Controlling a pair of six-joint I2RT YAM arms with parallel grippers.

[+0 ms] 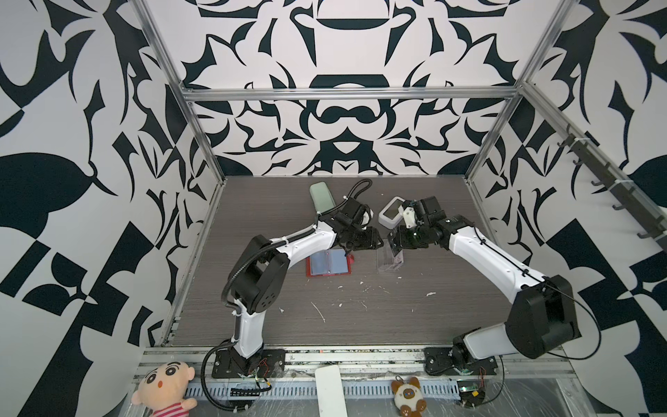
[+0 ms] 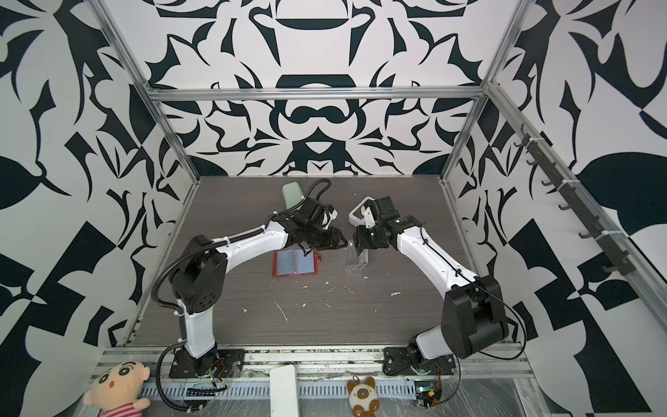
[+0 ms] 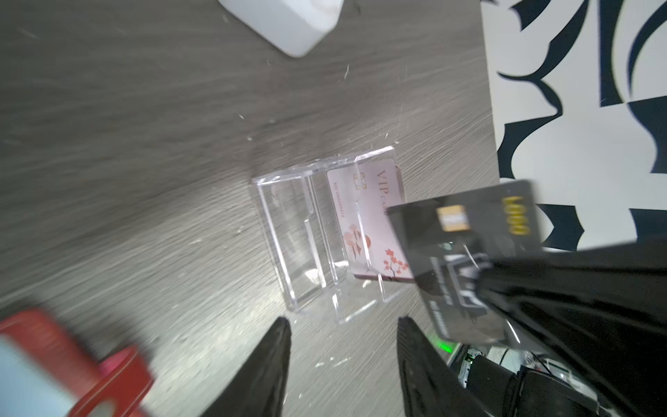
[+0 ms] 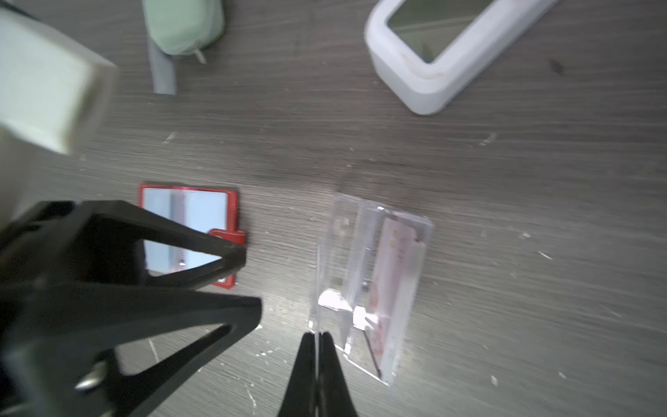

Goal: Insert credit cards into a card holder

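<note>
The clear card holder (image 3: pixel 291 236) stands on the table, a pink VIP card (image 3: pixel 368 208) in its right compartment; it also shows below my right gripper. That gripper is shut on a dark credit card (image 3: pixel 458 257), seen edge-on between its fingertips in the right wrist view and face-on above the holder's right side in the left wrist view. My left gripper stands open above and left of the holder, with nothing between its fingers.
A red card wallet (image 1: pixel 328 262) lies left of the holder. A white-rimmed device (image 4: pixel 458 62) and a green case (image 1: pixel 321 195) are behind. The front of the table (image 1: pixel 361 319) is clear apart from small scraps.
</note>
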